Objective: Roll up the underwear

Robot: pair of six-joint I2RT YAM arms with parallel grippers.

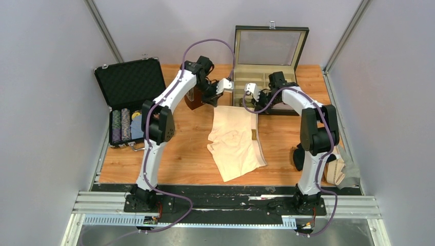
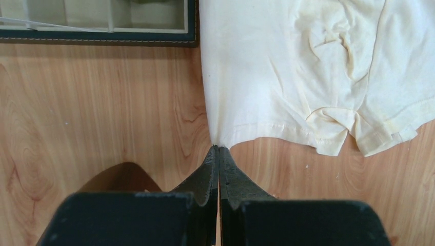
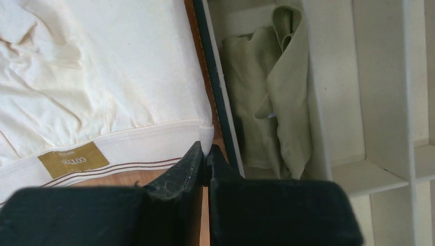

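Observation:
Cream underwear (image 1: 233, 138) lies spread on the wooden table, its far edge in front of the compartment box. In the left wrist view, a corner of the underwear (image 2: 241, 102) meets the tips of my left gripper, which is shut on that thin bit of cloth. My right gripper is shut on the opposite far corner, at the end of the waistband (image 3: 143, 148) with its gold label (image 3: 73, 160). Small wrinkles run across the middle of the underwear, and one leg opening shows folds.
An open box with compartments (image 1: 249, 72) stands right behind the cloth; a rolled green garment (image 3: 290, 97) lies in one. At left is an open black case (image 1: 128, 82) with rolled items. Dark and beige items (image 1: 334, 171) lie at right. Table right beside the cloth on both sides is clear.

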